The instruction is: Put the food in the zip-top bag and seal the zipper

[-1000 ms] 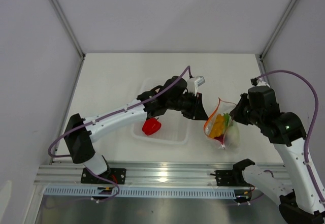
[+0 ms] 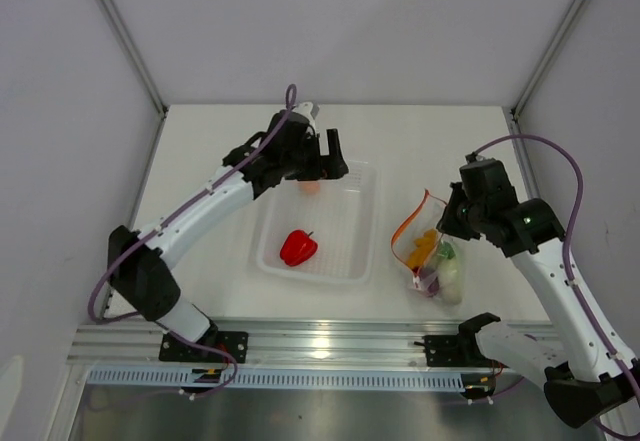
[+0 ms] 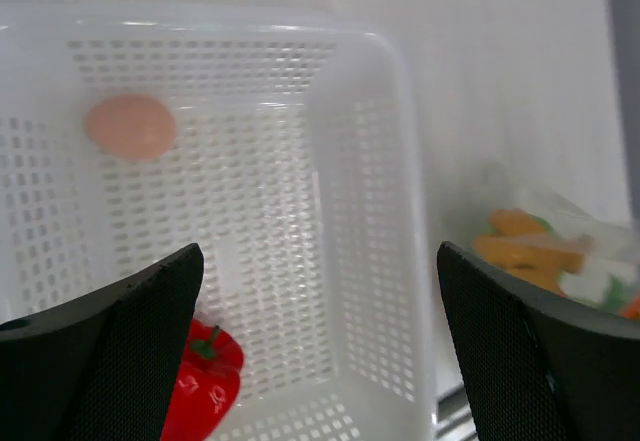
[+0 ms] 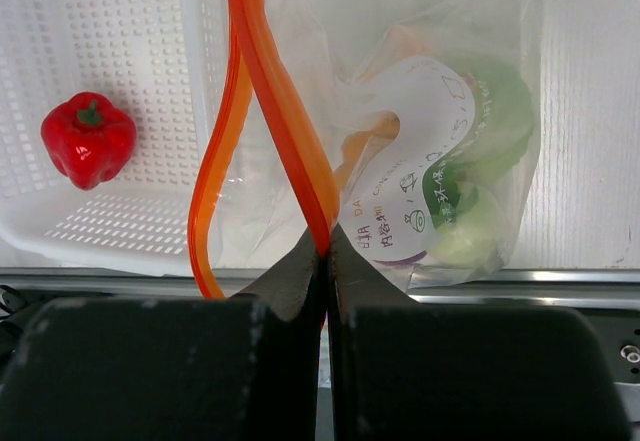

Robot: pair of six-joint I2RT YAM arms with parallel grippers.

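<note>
The clear zip top bag [image 2: 450, 271] with its orange zipper edge lies right of the basket, its mouth spread apart. Yellow, green and purple food shows inside it. My right gripper is shut on the bag's orange edge [image 4: 285, 111]. Over the back part of the white basket, my left gripper [image 2: 330, 166] stands open with nothing between its fingers. A red pepper [image 4: 88, 139] lies at the front of the basket. Farther back in it is a pinkish-orange oval item [image 3: 131, 127], partly hidden by the left gripper in the top view.
The white perforated basket [image 2: 368, 231] stands in the middle of the table, close to the bag's left side. Bare table [image 2: 430, 141] stretches behind the bag. A metal rail [image 2: 320, 331] runs along the front edge.
My left gripper has moved left and back, away from the bag's mouth to over the basket, and its fingers have spread. The right gripper and bag edge have shifted slightly left.
</note>
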